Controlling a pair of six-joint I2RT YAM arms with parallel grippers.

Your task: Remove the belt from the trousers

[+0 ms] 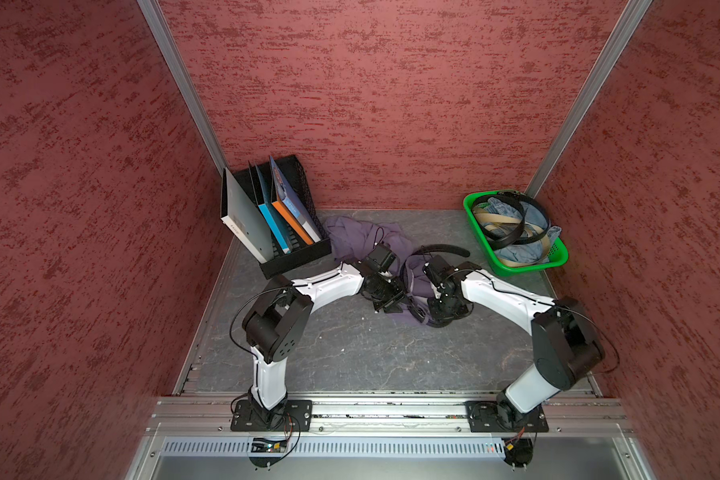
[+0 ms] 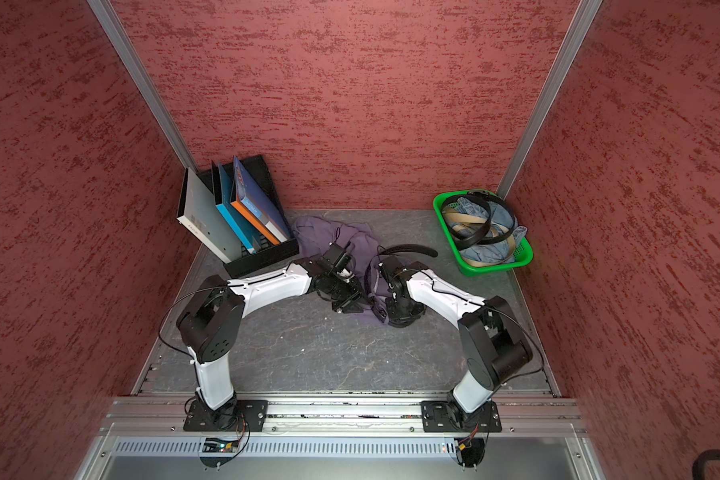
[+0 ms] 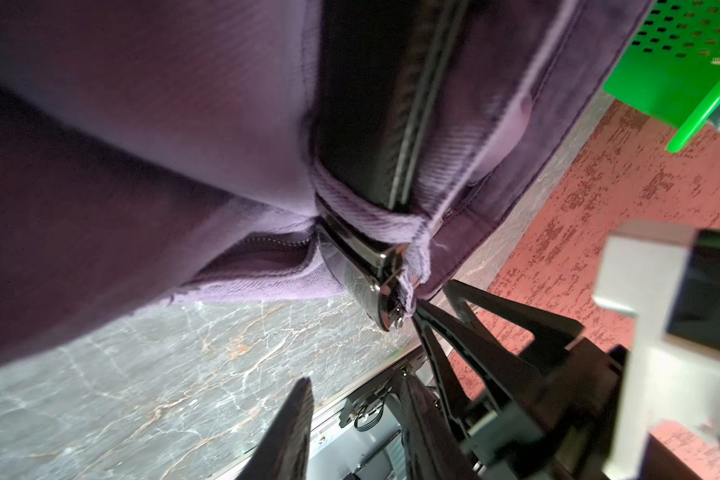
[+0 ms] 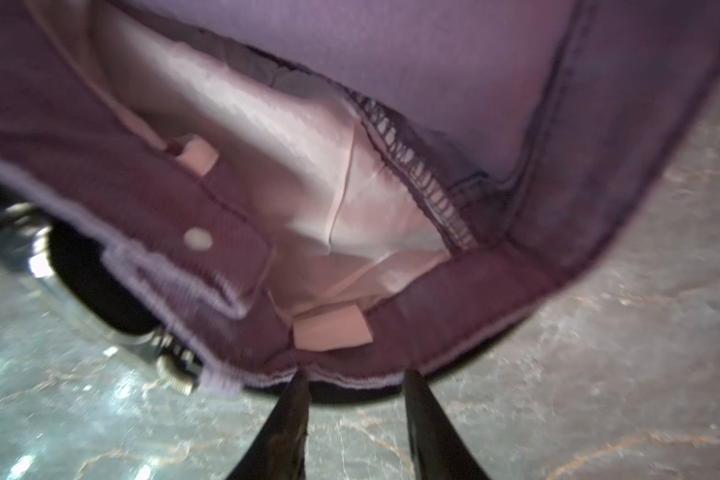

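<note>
Purple trousers (image 1: 376,237) lie crumpled mid-table. A black belt (image 3: 368,104) with a shiny metal buckle (image 3: 365,276) runs through their loops; one end of it (image 1: 446,249) sticks out towards the basket. In the left wrist view my left gripper is part open, with nothing between its fingers, below and apart from the buckle. My right gripper is also part open, its fingertips spread at the waistband's (image 4: 488,292) edge, where a dark strip of belt shows. Whether they touch the belt is unclear. The buckle (image 4: 64,272) lies left of them.
A green basket (image 1: 564,257) holding jeans and belts stands at the back right. At the back left, a black crate (image 1: 308,254) holds several binders. Both arms are close together over the trousers; the front of the table (image 1: 352,360) is clear.
</note>
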